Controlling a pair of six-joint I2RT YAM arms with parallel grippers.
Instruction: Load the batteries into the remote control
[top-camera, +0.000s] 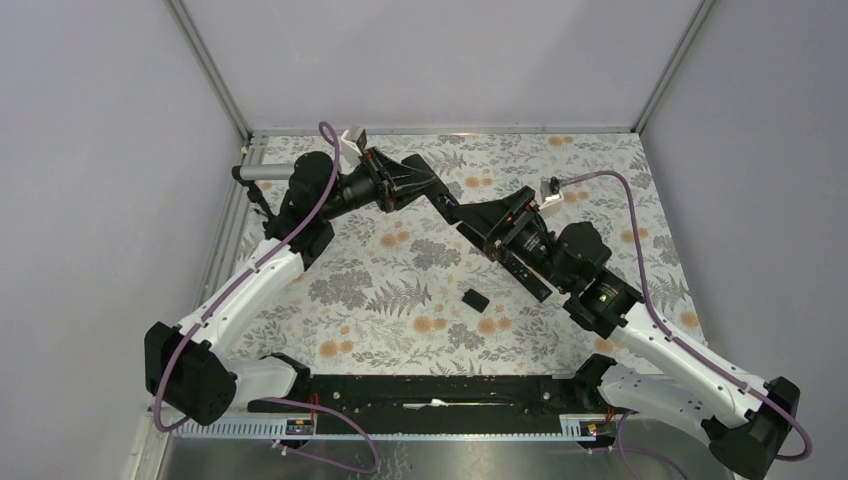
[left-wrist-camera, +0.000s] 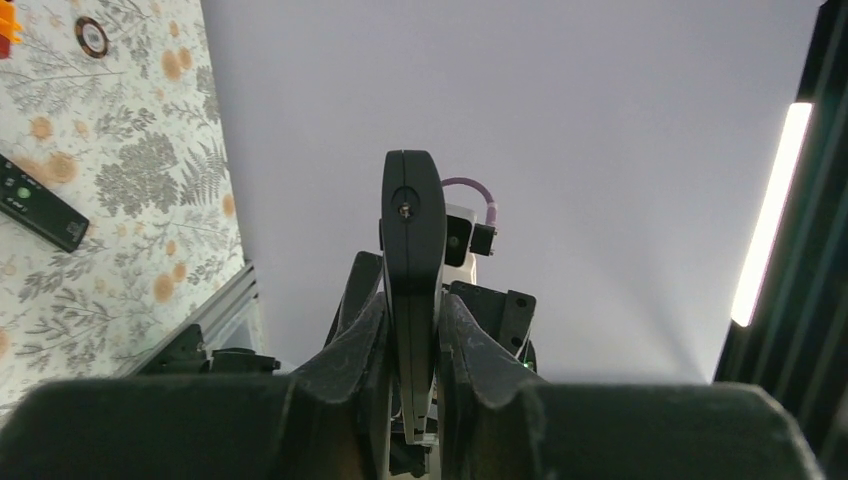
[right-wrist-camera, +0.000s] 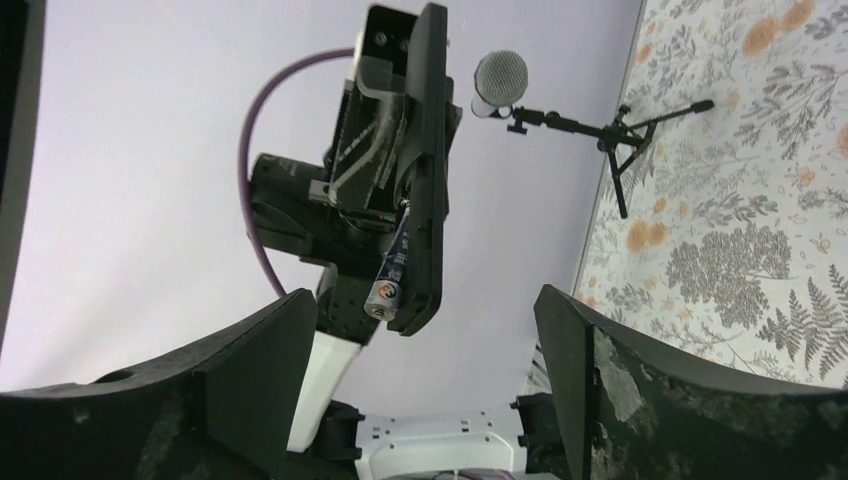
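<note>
In the top view my left gripper (top-camera: 405, 180) holds a black remote (top-camera: 430, 180) above the table (top-camera: 380, 300), shut on it; the left wrist view shows the remote (left-wrist-camera: 410, 260) edge-on between its fingers. In the right wrist view a battery (right-wrist-camera: 388, 275) sits along the back of the remote (right-wrist-camera: 430, 190). My right gripper is close by, its fingers parted, facing the battery, with nothing visible between them. A small black piece (top-camera: 475, 300), perhaps the battery cover, lies on the table.
Another black remote lies on the table at the right in the top view. A round ring-like object (left-wrist-camera: 91, 38) and orange items (left-wrist-camera: 10, 25) are near it. A stand is at the left edge. The front of the table is mostly clear.
</note>
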